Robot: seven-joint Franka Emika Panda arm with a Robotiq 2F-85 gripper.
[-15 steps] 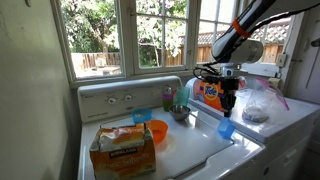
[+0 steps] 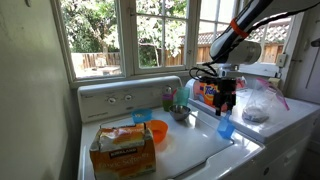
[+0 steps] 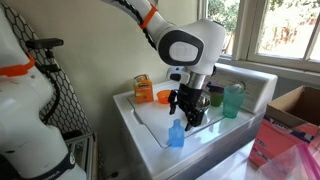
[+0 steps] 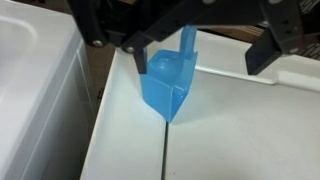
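A translucent blue scoop stands near the front of the white machine top, at the seam between two machines, with its handle pointing up. In the first exterior view the blue scoop is at the right; the second exterior view shows this scoop near the front edge. My gripper is open above it, its dark fingers wide apart. Between them in the wrist view appears the handle, nearer the left finger; whether anything touches is unclear.
An orange-and-white bag, an orange bowl, a blue bowl and a metal bowl occupy the left machine. A clear plastic bag lies right of my gripper. Bare white surface lies left of the scoop.
The scoop and the other objects look unmoved.
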